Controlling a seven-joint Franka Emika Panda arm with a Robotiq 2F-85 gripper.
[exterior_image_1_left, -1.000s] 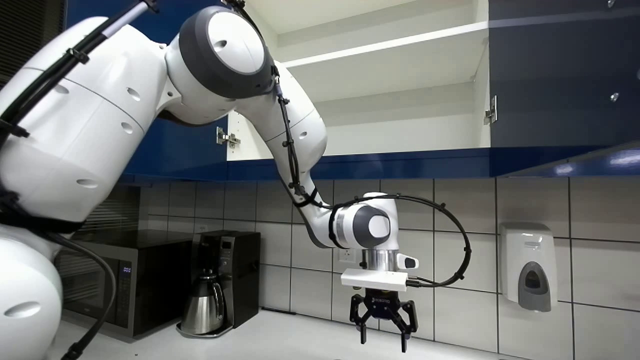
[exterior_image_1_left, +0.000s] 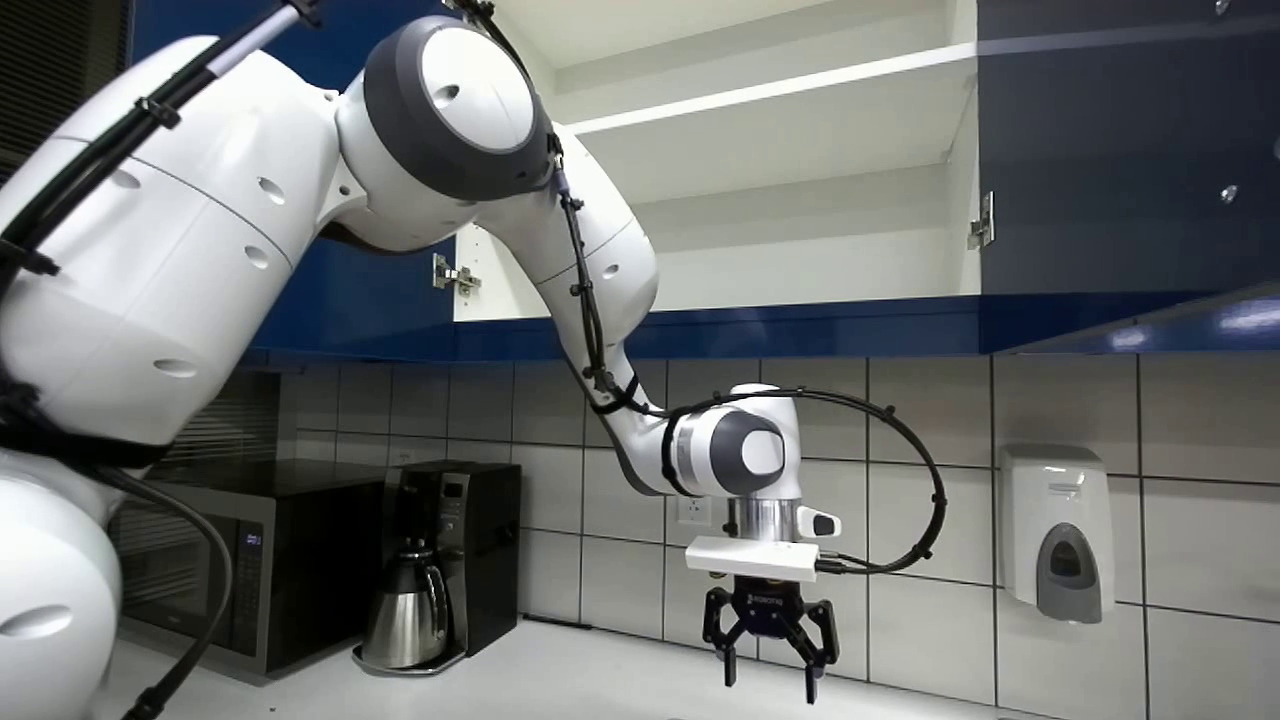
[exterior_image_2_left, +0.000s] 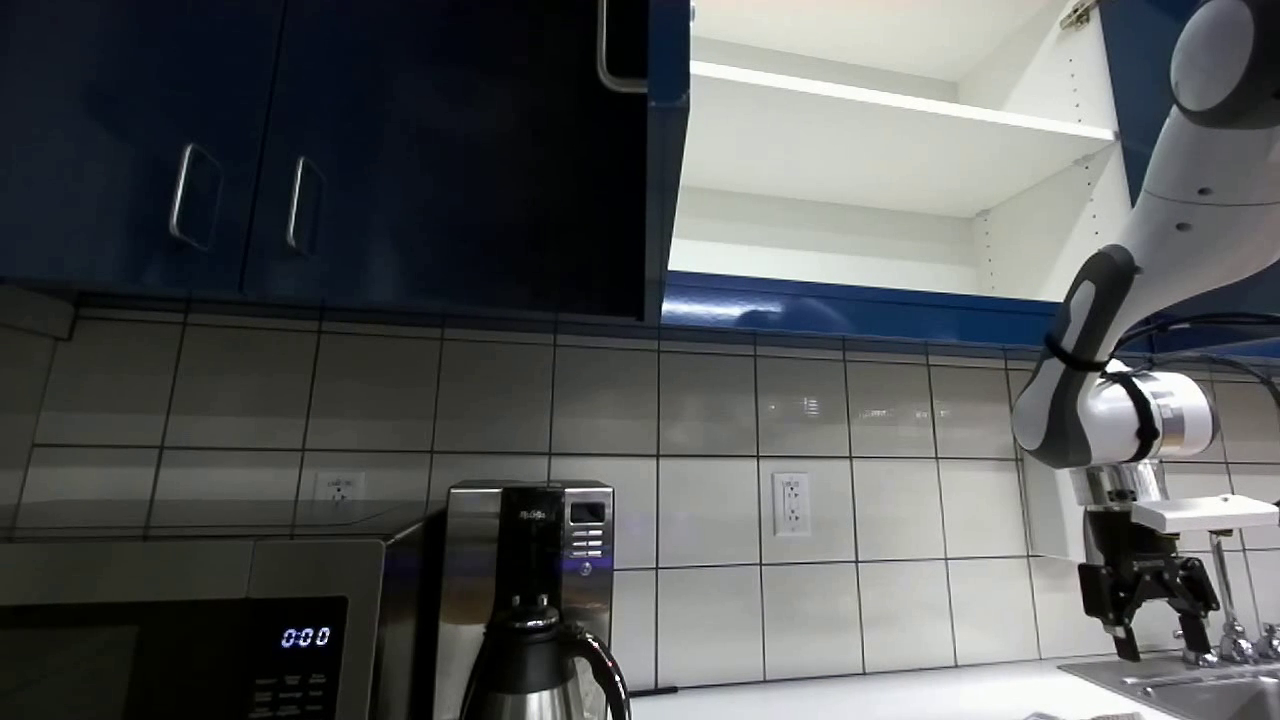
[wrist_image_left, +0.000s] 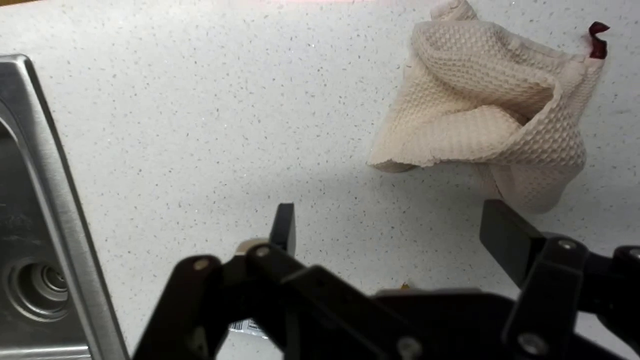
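My gripper is open above the counter, its two fingers wide apart and nothing between them. In the wrist view a crumpled beige waffle cloth (wrist_image_left: 480, 114) with a dark red loop lies on the counter, up and to the right of the gap between the fingers. The right fingertip overlaps the view just below the cloth's lower edge. Exterior view 1 shows the gripper (exterior_image_1_left: 769, 690) pointing straight down. In exterior view 2 it hangs near the sink, also spread. Partly hidden under the gripper is a small packet with a barcode (wrist_image_left: 247, 327).
A steel sink (wrist_image_left: 51, 180) borders the counter on the left in the wrist view. A coffee maker (exterior_image_1_left: 489, 552) with a steel carafe stands beside the microwave (exterior_image_1_left: 324, 564). Overhead, the open cabinet (exterior_image_1_left: 816, 240) has bare shelves. A soap dispenser (exterior_image_1_left: 1058, 528) hangs on the tiled wall.
In exterior view 1 the arm and gripper have shifted very slightly to the right. The gripper was open before and still is.
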